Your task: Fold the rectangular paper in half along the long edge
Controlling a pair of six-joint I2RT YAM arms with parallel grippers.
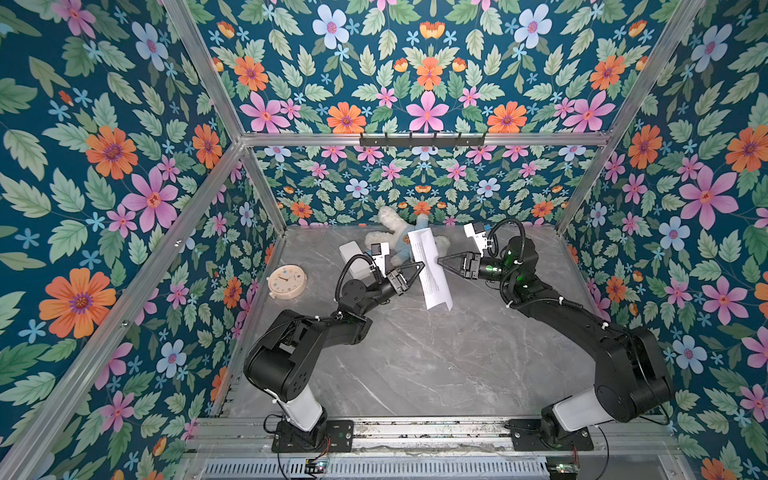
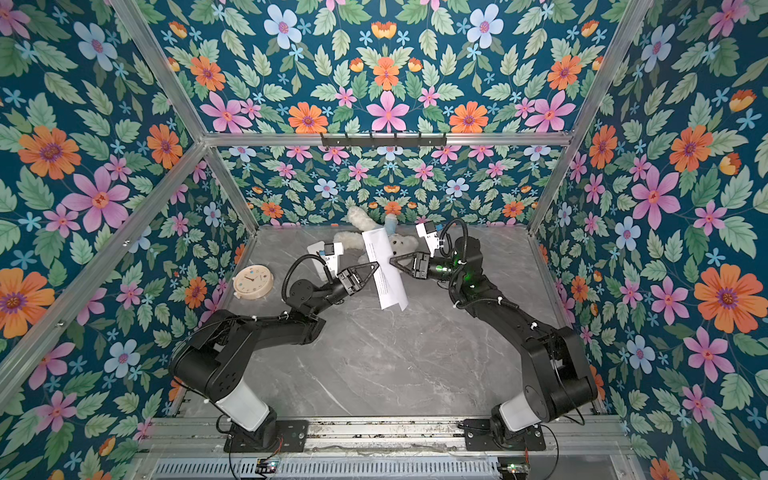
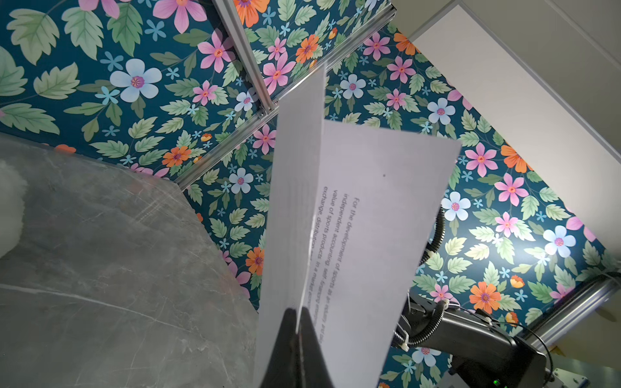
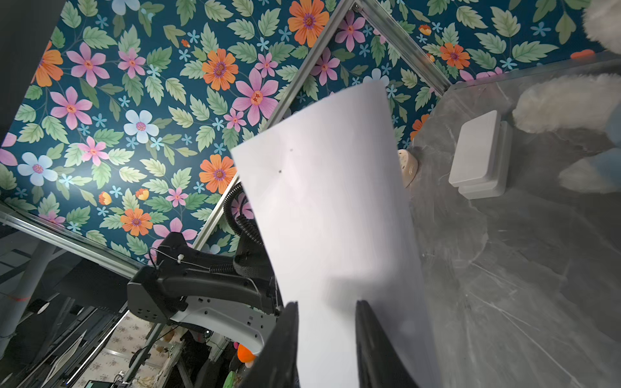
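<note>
A printed sheet of paper (image 1: 428, 280) hangs upright in the air at the middle, bent lengthwise, with a narrow flap along one side in the left wrist view. My left gripper (image 1: 418, 268) is shut on the paper's edge from the left. My right gripper is part open at the paper's right side; in its wrist view the blank face of the sheet (image 4: 330, 194) fills the space beyond its fingertips, and I cannot tell whether it touches.
A plush toy (image 2: 356, 216) lies at the back behind the paper. A white box (image 4: 475, 148) is left of it, and a round clock (image 1: 286, 281) lies at the left. The front of the grey table (image 1: 432, 360) is clear.
</note>
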